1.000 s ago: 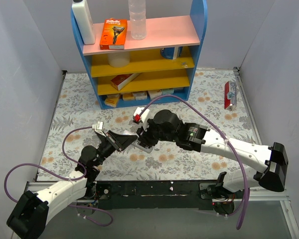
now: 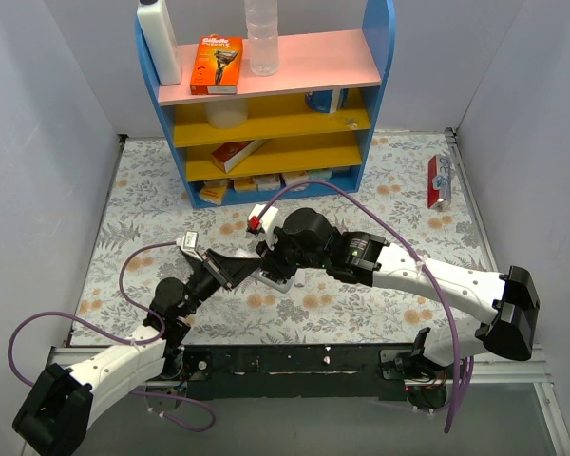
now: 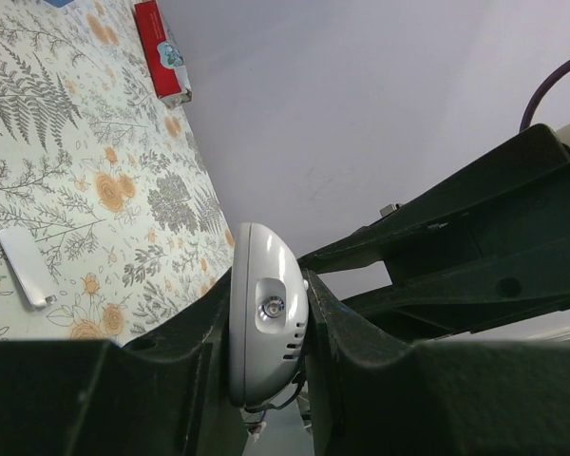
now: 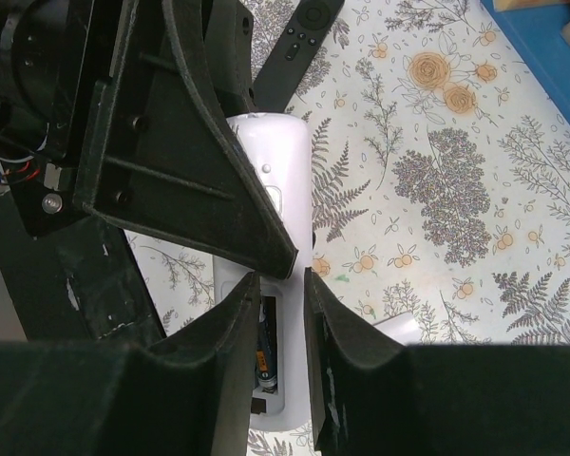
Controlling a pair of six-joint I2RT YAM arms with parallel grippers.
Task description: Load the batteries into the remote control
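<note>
The white remote control (image 3: pixel 266 342) is clamped by my left gripper, its rounded end toward the left wrist camera. In the right wrist view, the remote's open battery compartment faces up, and a dark battery (image 4: pixel 265 356) with a coppery end shows inside it. My right gripper has its fingertips a little apart, right over the compartment, with no battery visible between them. Part of the compartment is hidden by the left finger (image 4: pixel 218 204) and the right gripper's own fingers. A white battery cover (image 3: pixel 27 266) lies on the table.
A black remote (image 4: pixel 299 43) lies on the table. Behind the arms stands a blue shelf (image 2: pixel 378 57) with several items. A red box (image 2: pixel 439 182) is at the far right. The patterned tabletop is clear on the left side.
The right arm has shifted slightly left, its gripper staying close to the remote. The left arm and the remote look still.
</note>
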